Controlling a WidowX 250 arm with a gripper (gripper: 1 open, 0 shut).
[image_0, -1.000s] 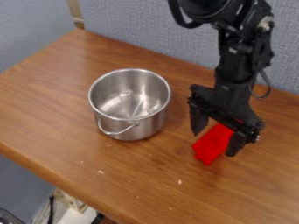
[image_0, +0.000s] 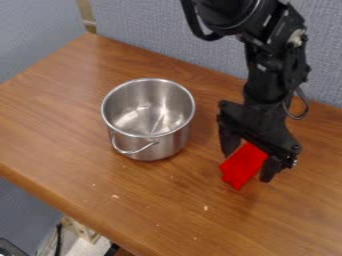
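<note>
A red block (image_0: 241, 166) lies on the wooden table, right of a steel pot (image_0: 147, 118) with a wire handle. My black gripper (image_0: 257, 150) is lowered over the block, open, with its fingers around or just beside it; part of the block is hidden behind the gripper, and I cannot tell whether they touch.
The wooden table (image_0: 107, 210) is clear to the left and in front. A grey wall (image_0: 134, 30) runs behind it. The table's front left edge drops to a dark area at the lower left.
The gripper has shifted very slightly over the red block. The pot and block look unmoved.
</note>
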